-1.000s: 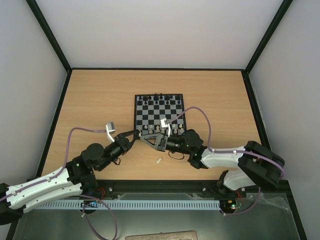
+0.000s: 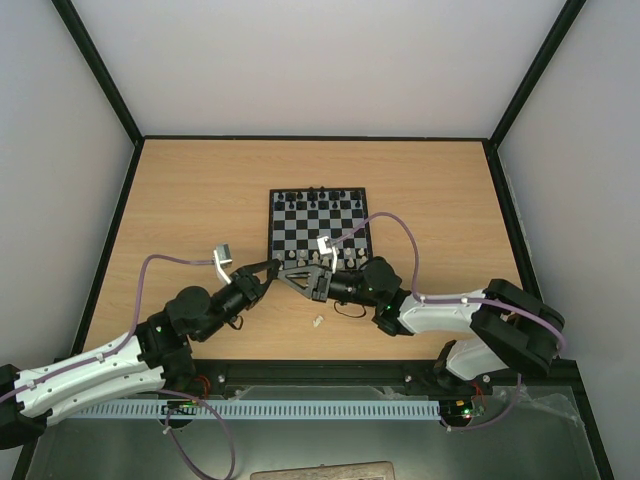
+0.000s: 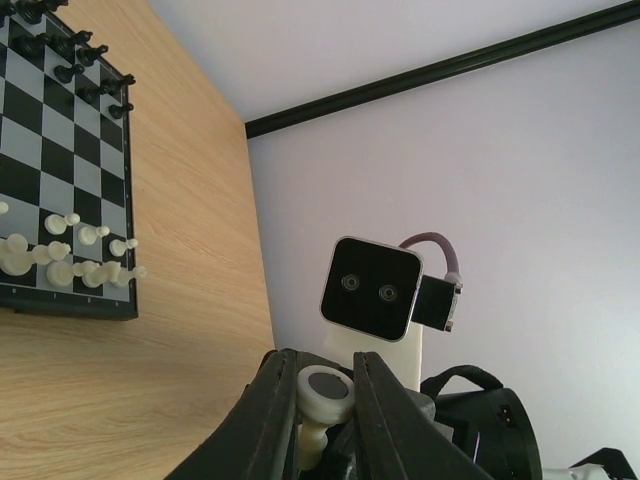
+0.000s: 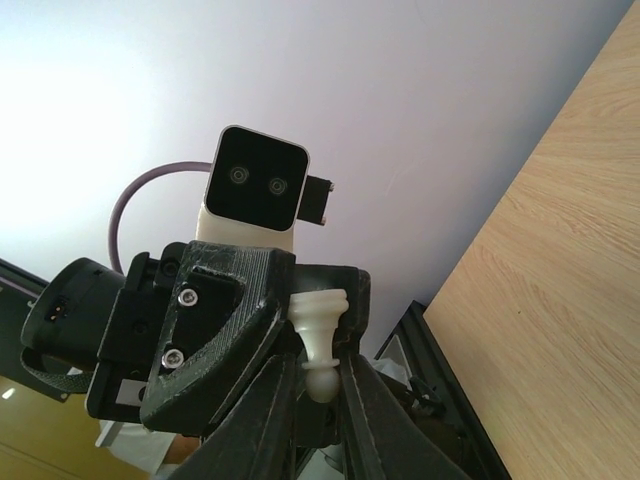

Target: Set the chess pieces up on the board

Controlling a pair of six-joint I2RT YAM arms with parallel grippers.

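Note:
Low in the left wrist view, my left gripper is shut on a white chess piece (image 3: 325, 395), its round base towards that camera. My right gripper faces it, its part-open fingers either side of the piece's rounded head; whether they touch it is hard to tell. Both grippers meet at the front left of the chessboard (image 2: 314, 225). Black pieces (image 3: 88, 55) stand along the far side of the board, white pieces (image 3: 85, 270) along the near side. Another small white piece (image 2: 318, 320) lies on the table in front.
The right gripper and forearm (image 2: 350, 285) cover part of the board's near edge in the top view. Bare wooden table (image 2: 190, 200) lies left of the board, and there is free room on its right too.
My right arm has shifted very slightly to the left, towards the left gripper. The left arm and the board look unchanged.

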